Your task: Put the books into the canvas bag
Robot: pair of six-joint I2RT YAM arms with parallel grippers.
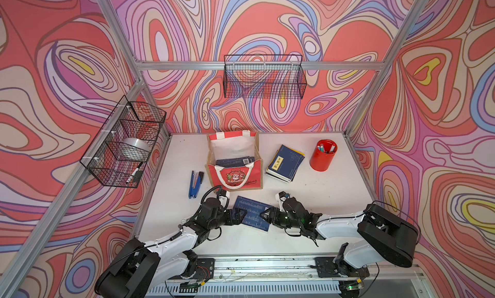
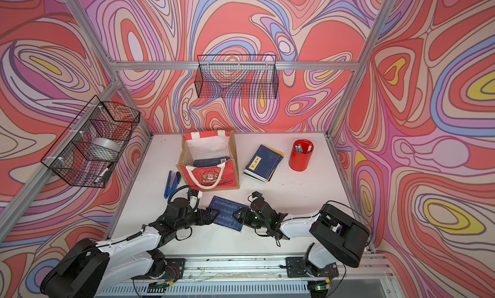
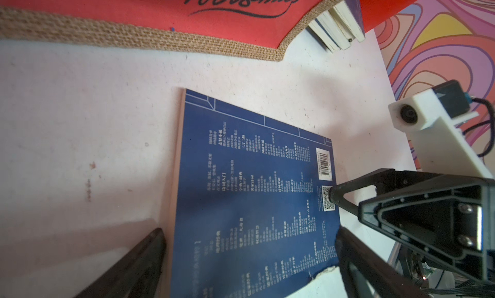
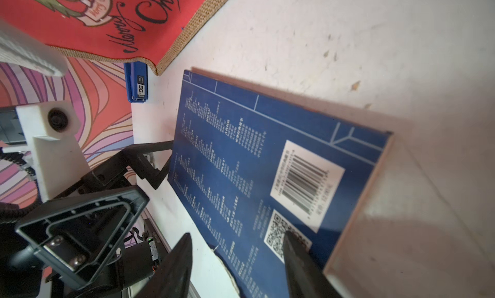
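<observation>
A dark blue book [image 1: 251,209] lies flat on the table in front of the canvas bag [image 1: 242,180], its barcode side up. My left gripper is open at the book's left part, one finger beyond its left edge. My right gripper stands part open low over the book's right part, one fingertip near the QR code; whether it touches the cover is unclear. Nothing is held between either pair of fingers. Inside the red bag, a dark book [image 1: 235,161] shows. Behind and to the right lies a stack of books [image 1: 286,161], blue cover on top.
A blue stapler [image 1: 195,185] lies left of the bag. At the back right stands a red pen cup [image 1: 323,155]. Wire baskets [image 1: 264,81] hang at the back and left. Open table lies to the right of the bag, ahead of the right arm.
</observation>
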